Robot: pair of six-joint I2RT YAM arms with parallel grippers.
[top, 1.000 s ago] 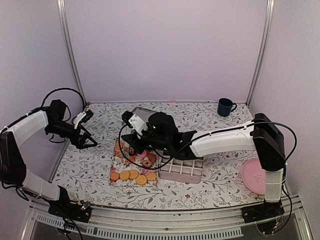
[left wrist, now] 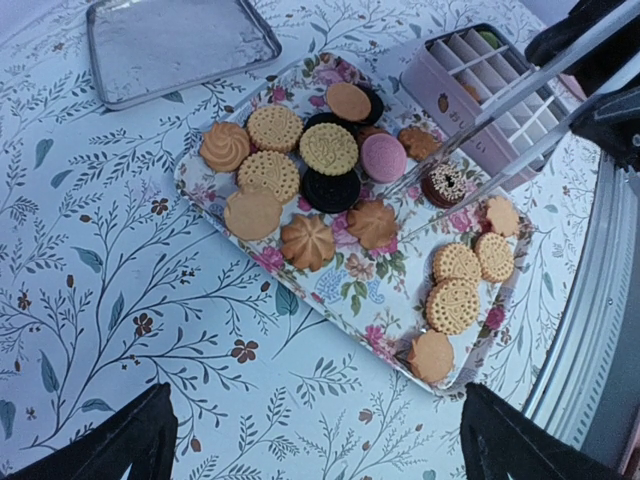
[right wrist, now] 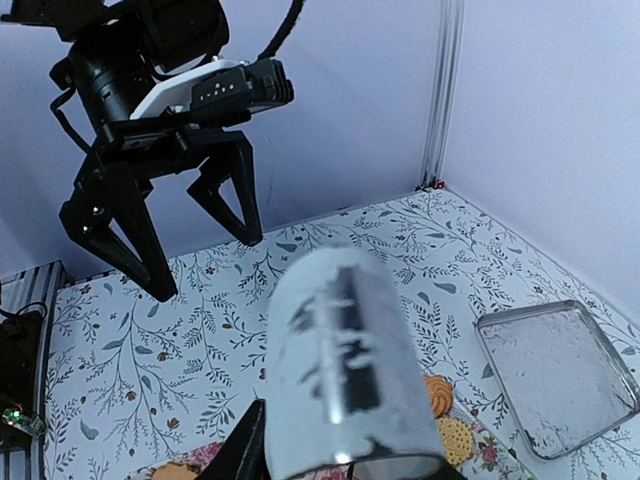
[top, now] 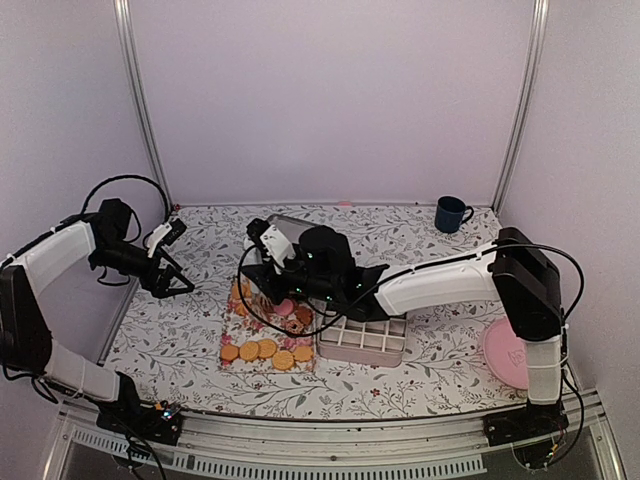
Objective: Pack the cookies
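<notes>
A floral tray (left wrist: 350, 290) holds assorted round and flower-shaped cookies, among them a pink one (left wrist: 383, 158) and dark ones. To its right is a pink compartment box (top: 362, 352). My left gripper (top: 174, 262) stands open at the left, nothing between its fingers. My right gripper (top: 262, 275) hangs over the tray's back half; it holds metal tongs, whose long arms reach down toward the cookies in the left wrist view. A blurred pale cylindrical part fills the middle of the right wrist view.
An empty metal tray (right wrist: 555, 380) lies behind the cookie tray. A dark blue mug (top: 450, 215) stands at the back right and a pink plate (top: 505, 355) at the front right. The table around my left gripper is clear.
My right gripper has shifted slightly over the cookie tray. The left arm has stayed where it was.
</notes>
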